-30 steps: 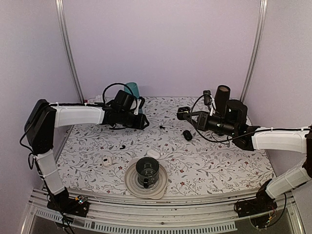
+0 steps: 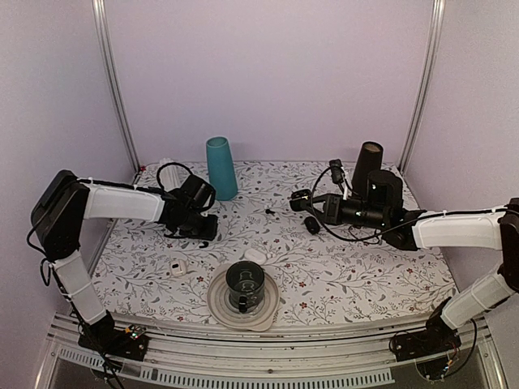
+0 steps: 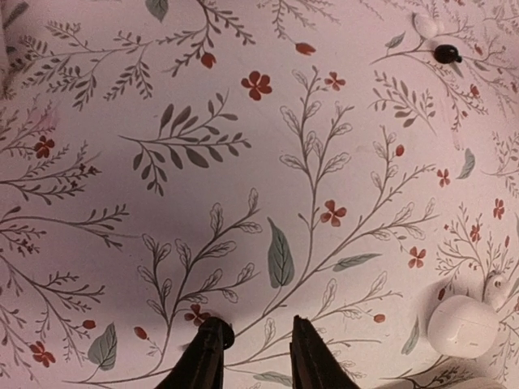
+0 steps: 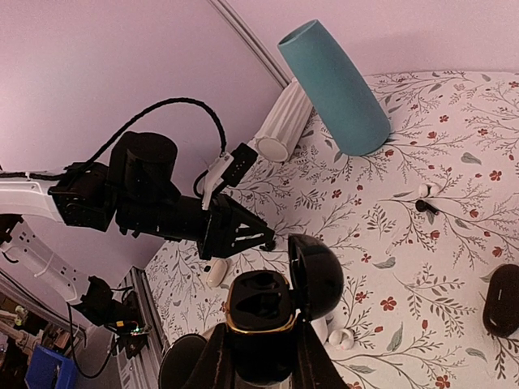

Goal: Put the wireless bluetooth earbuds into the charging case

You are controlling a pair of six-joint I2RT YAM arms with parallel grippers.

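Observation:
A black earbud (image 2: 204,244) lies on the patterned cloth beneath my left gripper (image 2: 210,233). In the left wrist view the same earbud (image 3: 216,333) is just past the tip of one finger, partly overlapped by it, not between the fingers. The left fingers stand apart and empty. My right gripper (image 2: 315,200) is shut on the black charging case (image 4: 261,308), held above the table with its lid (image 4: 318,275) raised. Another black earbud (image 2: 269,211) rests farther right on the cloth, with something white (image 4: 430,190) beside it in the right wrist view.
A white rounded case (image 3: 464,327) and a white earbud (image 4: 340,339) lie near the plate (image 2: 217,312) with its dark mug (image 2: 245,284). A black oval object (image 2: 312,225) lies below the right gripper. Behind stand a teal vase (image 2: 220,168) and a dark one (image 2: 367,162).
My left gripper has moved left and down towards the nearer black earbud. The right gripper, still holding the case, has shifted slightly left.

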